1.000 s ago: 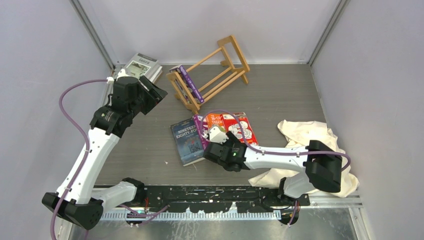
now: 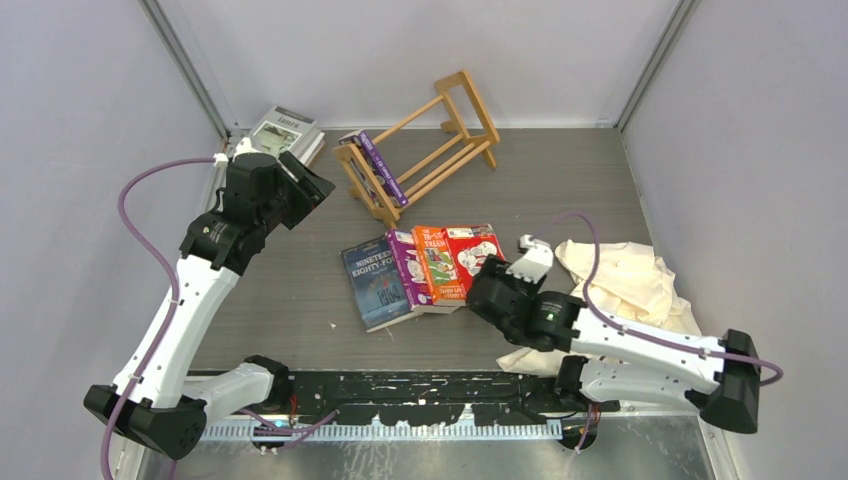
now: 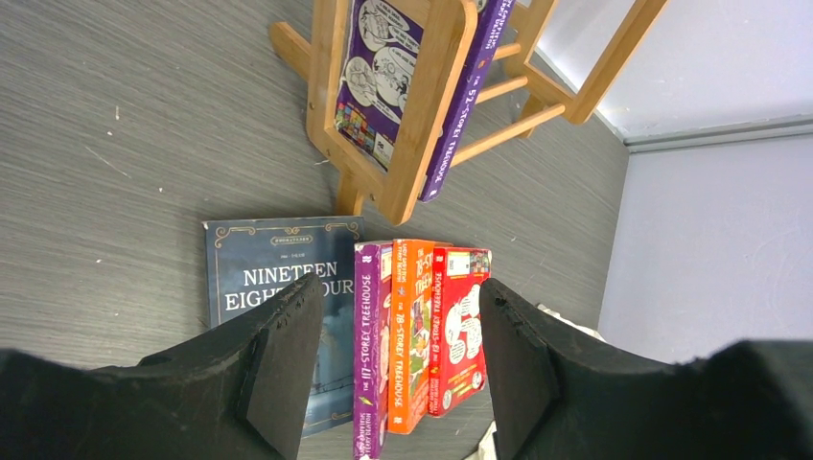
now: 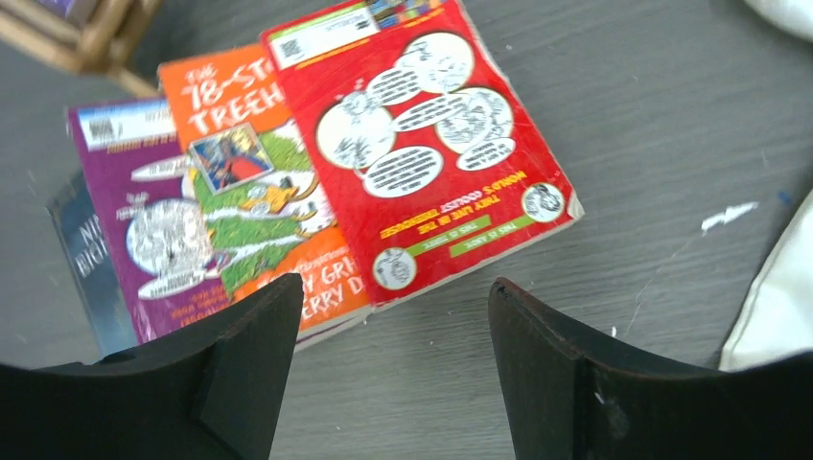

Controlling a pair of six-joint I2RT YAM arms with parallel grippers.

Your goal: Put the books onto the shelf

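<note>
Overlapping books lie on the floor: a dark blue NINETEEN EIGHTY-FOUR (image 2: 372,285), a purple book (image 3: 369,350), an orange 78-Storey Treehouse (image 3: 410,331) and a red book (image 4: 431,163) on top at the right. Behind them a wooden rack (image 2: 465,140) holds an upright purple book (image 2: 383,172) at its left end. My left gripper is open, high at the left, facing the rack and books. My right gripper hangs above the near edge of the red book, fingers apart with nothing between them.
A stack of pale books (image 2: 285,130) sits at the back left, partly behind the left arm. A cream cloth (image 2: 610,270) covers the right front. Bare floor lies right of the rack and left of the books.
The right arm has moved to the right, away from over the middle books, uncovering more of the orange and purple books. The left arm and books look unchanged.
</note>
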